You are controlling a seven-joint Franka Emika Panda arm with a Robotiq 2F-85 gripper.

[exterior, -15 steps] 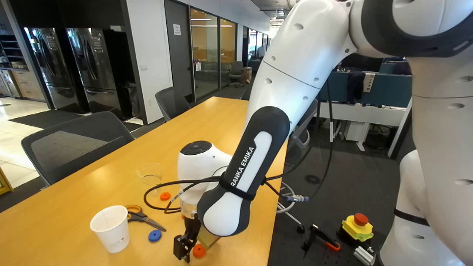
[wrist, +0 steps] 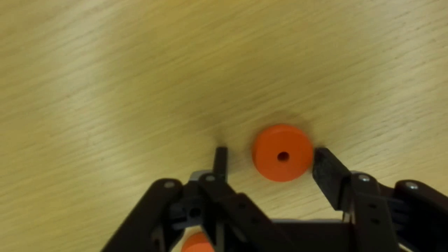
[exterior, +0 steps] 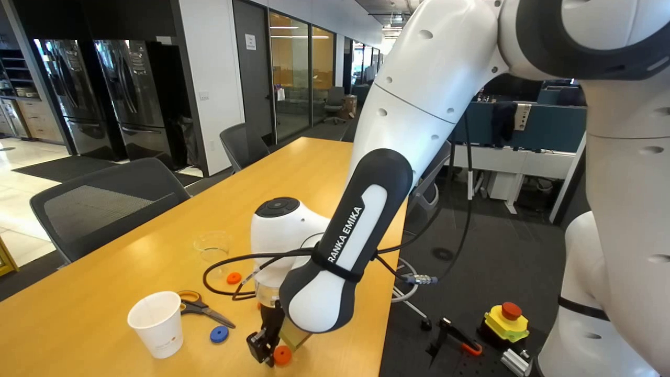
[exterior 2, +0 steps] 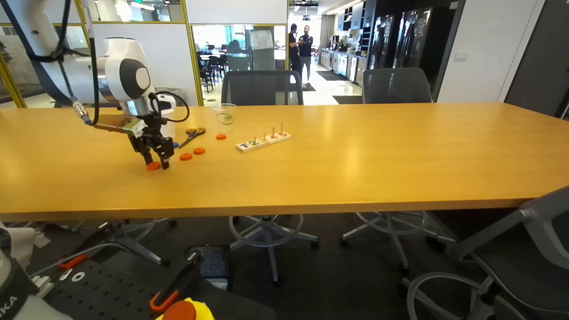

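An orange disc (wrist: 283, 153) with a small centre hole lies flat on the table between the fingers of my gripper, which is part open and pointing down. The right finger (wrist: 325, 170) sits against or very near the disc's edge, while a clear gap separates the left finger (wrist: 220, 161) from it. In exterior view 2 the same disc (exterior 2: 153, 166) shows at the tips of the gripper (exterior 2: 157, 164), low over the wood. More orange discs lie on the table, such as one disc (exterior 2: 186, 157) to the left. A blue disc (exterior: 219, 334) rests near the scissors.
A white paper cup (exterior: 157, 326) and closed scissors (exterior: 202, 308) stand close to the gripper. Farther off are a clear cup (exterior 2: 225, 118) and a wooden peg board (exterior 2: 264, 142) with several pegs. The table's right half (exterior 2: 400, 154) is bare.
The gripper's fingers have closed a little around the orange disc in exterior view 1. The disc itself has barely moved, if at all.
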